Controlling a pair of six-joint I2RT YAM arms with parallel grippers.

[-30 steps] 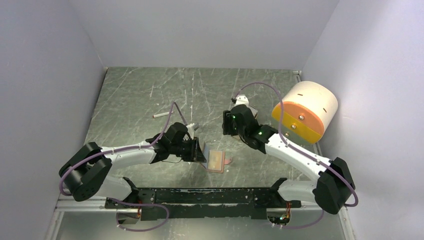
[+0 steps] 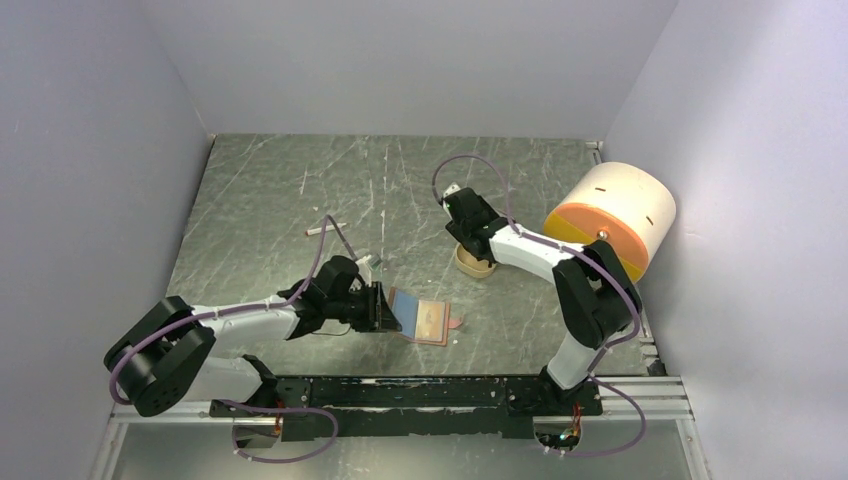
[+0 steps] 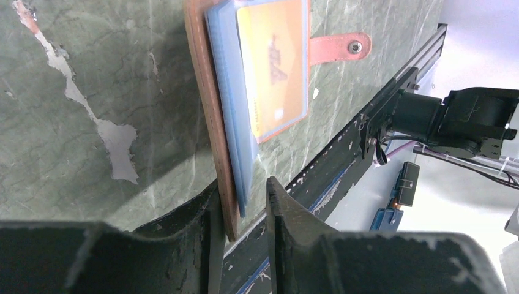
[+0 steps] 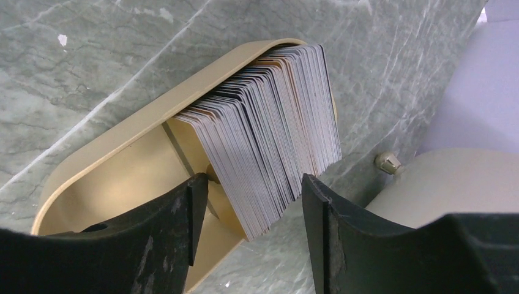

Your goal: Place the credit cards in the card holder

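Observation:
The card holder [image 3: 275, 67] lies at the front middle, with a blue sleeve, an orange-yellow pocket and a pink strap. Its brown cover edge reaches between the fingertips of my left gripper; whether they grip it is unclear. A tightly packed row of cards [image 4: 263, 135] leans in a beige oval box [image 4: 128, 135] right of the holder. My right gripper is open over the cards, fingertips on either side of the row's lower part.
A cream drum-shaped cabinet [image 2: 620, 205] with orange and yellow front stands at the right. A small white stick [image 2: 315, 231] lies left of centre. The back of the table is mostly clear, bounded by walls.
The right arm has swung round and my right gripper has turned over the box of cards. My left gripper has shifted slightly left at the holder.

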